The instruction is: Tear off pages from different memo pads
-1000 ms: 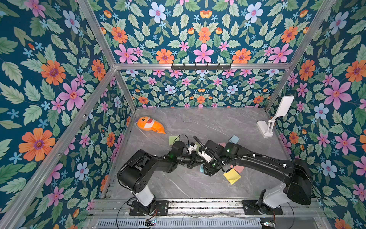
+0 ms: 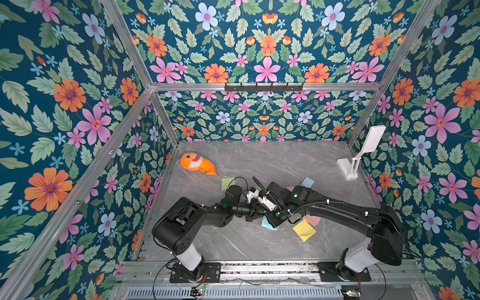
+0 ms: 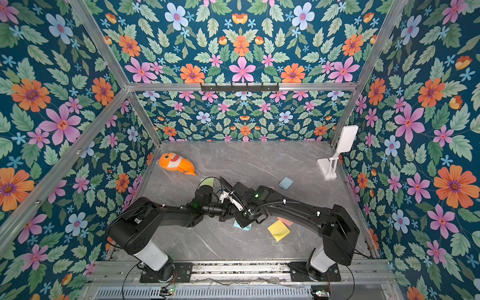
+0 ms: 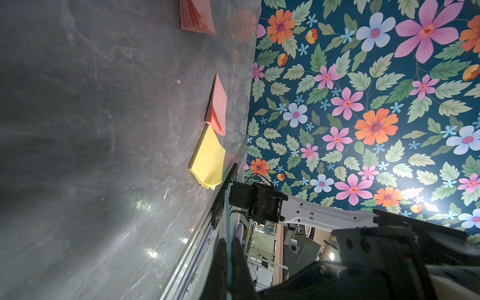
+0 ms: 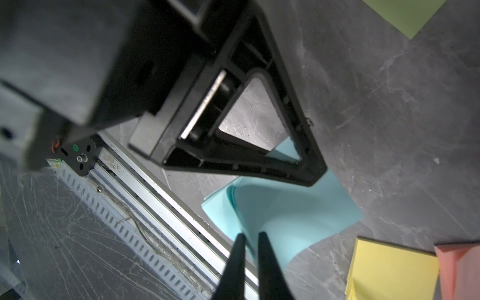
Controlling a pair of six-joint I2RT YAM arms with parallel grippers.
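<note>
In the left wrist view my left gripper is shut on a light-blue memo sheet or pad, seen edge-on as a thin strip. The right wrist view shows the light-blue pad spread out, its near side curled up, with the left gripper's triangular finger lying over its far corner. My right gripper stands part open, its two fingertips on either side of the curled blue edge. Nearby lie a yellow pad, a pink pad and a green pad.
A darker blue pad lies farther back, near another pink pad. An orange plush toy sits at the back left, a white lamp at the back right. Both arms crowd together at mid-table; its back is mostly clear.
The right arm has shifted slightly to the left. More of the light-blue sheet now shows below the grippers. The left arm and the other pads look unmoved.
</note>
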